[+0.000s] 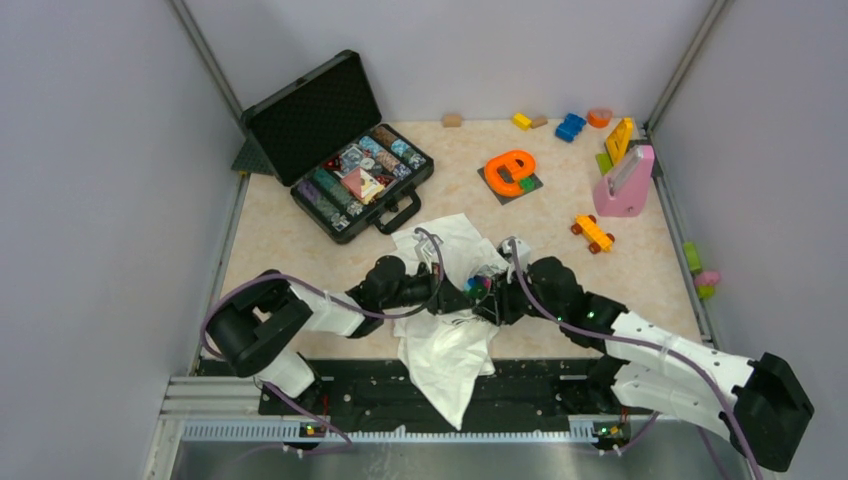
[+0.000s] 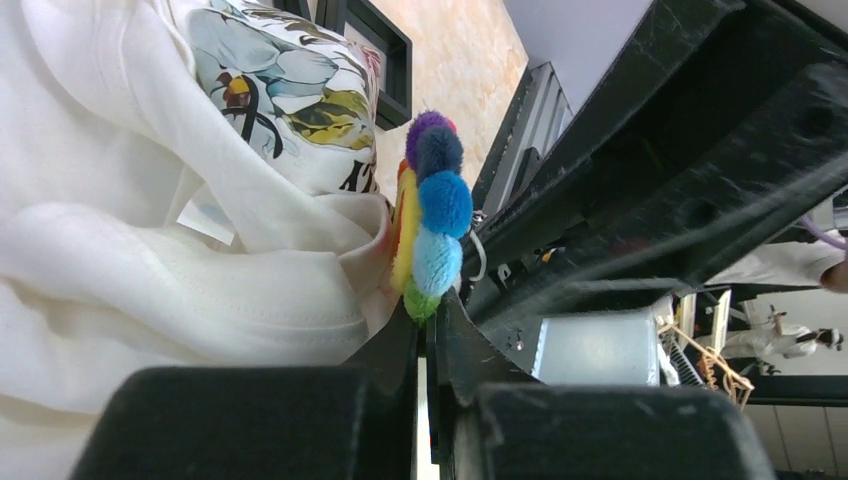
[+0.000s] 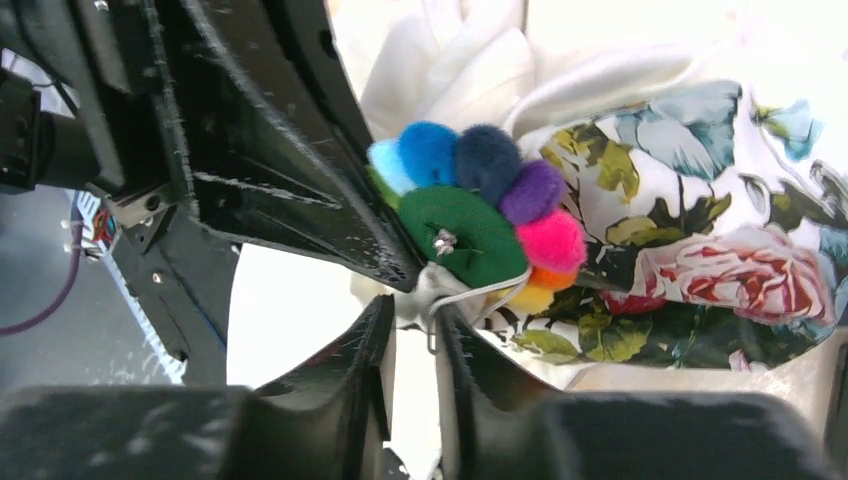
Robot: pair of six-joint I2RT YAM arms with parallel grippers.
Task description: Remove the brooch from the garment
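The brooch [image 2: 440,205], a rainbow of felt pompoms on a green felt back [image 3: 460,230] with a wire pin, is at the white garment [image 1: 440,370] with its floral patch [image 3: 680,150]. My left gripper is shut at the green end of the brooch; whether anything is between its tips is unclear. My right gripper is close below the pin, its fingers slightly apart, with the wire at the right fingertip. Both grippers meet over the middle of the garment in the top view.
An open black case [image 1: 340,215] stands at the back left. An orange toy [image 1: 510,165], a yellow car [image 1: 590,232] and a pink object [image 1: 625,190] are at the back right. Table surface is clear at the front left.
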